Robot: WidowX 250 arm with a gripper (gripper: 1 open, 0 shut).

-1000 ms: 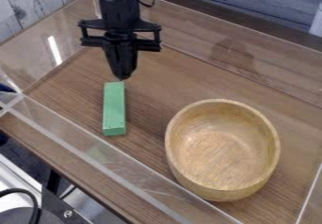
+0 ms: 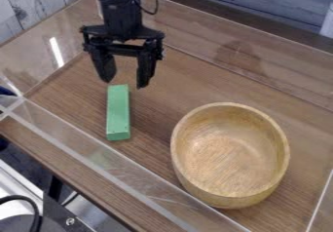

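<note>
A black gripper (image 2: pixel 123 64) stands open above the wooden floor, its two fingers spread wide and pointing down, with nothing between them. Just below it, a long green block (image 2: pixel 119 112) lies on the wood, running front to back. To the right of the block sits a round, empty wooden bowl (image 2: pixel 229 150).
The wooden surface (image 2: pixel 235 51) is bare behind the gripper. A pale wall (image 2: pixel 26 12) borders the back left. A black cable (image 2: pixel 19 212) shows at the lower left corner.
The gripper has moved lower and its fingers now hang further down toward the far end of the green block. The block and bowl have not moved.
</note>
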